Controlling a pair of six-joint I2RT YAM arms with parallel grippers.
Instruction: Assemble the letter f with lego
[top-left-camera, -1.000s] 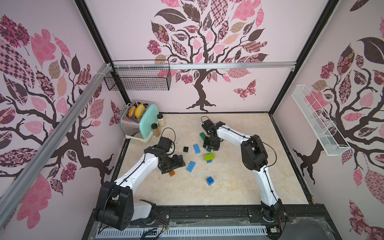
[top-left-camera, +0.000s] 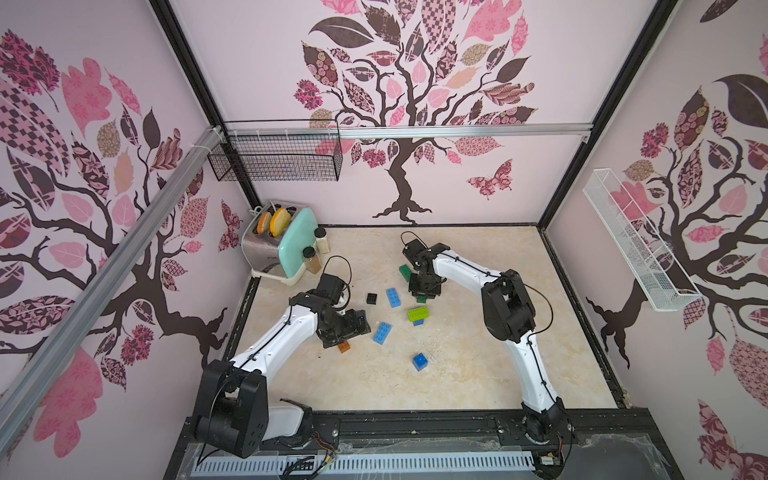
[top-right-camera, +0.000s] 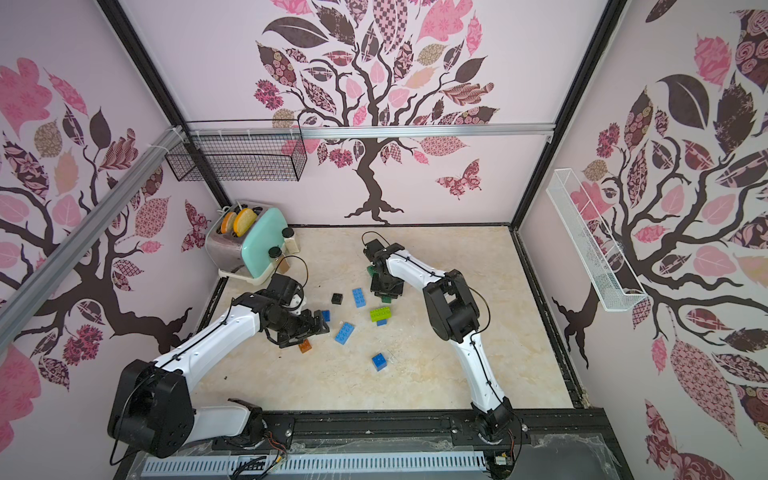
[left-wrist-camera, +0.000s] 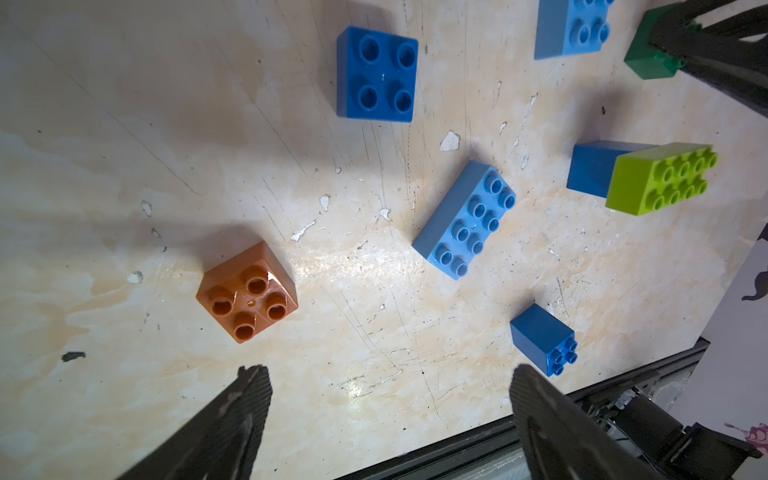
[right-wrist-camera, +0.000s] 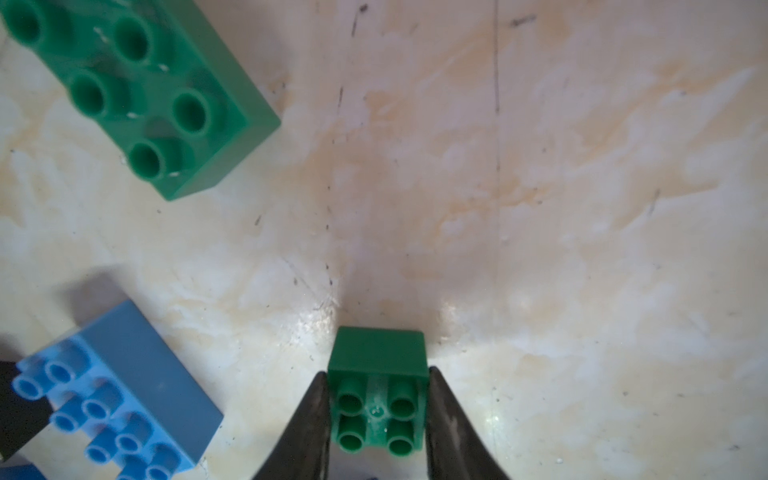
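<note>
My right gripper is shut on a small dark green brick (right-wrist-camera: 377, 352), one finger at each side and its studs facing the camera. Just in front of it on the table, a lime green brick (left-wrist-camera: 660, 177) sits joined onto a blue brick (left-wrist-camera: 601, 166). Over the left part of the table, my left gripper stands open and empty. Below it lie an orange-brown brick (left-wrist-camera: 246, 292), a light blue brick (left-wrist-camera: 465, 220) and a square blue brick (left-wrist-camera: 377, 73). A longer green brick (right-wrist-camera: 152, 88) rests farther back, beyond my right gripper.
Another light blue brick (right-wrist-camera: 128, 392) and a black brick (top-left-camera: 372, 298) lie between the arms. A separate blue brick (top-left-camera: 420, 361) is near the front. At the back left stand a toaster (top-left-camera: 280, 240) and bottles (top-left-camera: 311, 257). The table's right side is clear.
The right gripper has shifted very slightly, and the green brick in it now shows a little farther right. The left arm looks unmoved, and the loose bricks lie as before.
</note>
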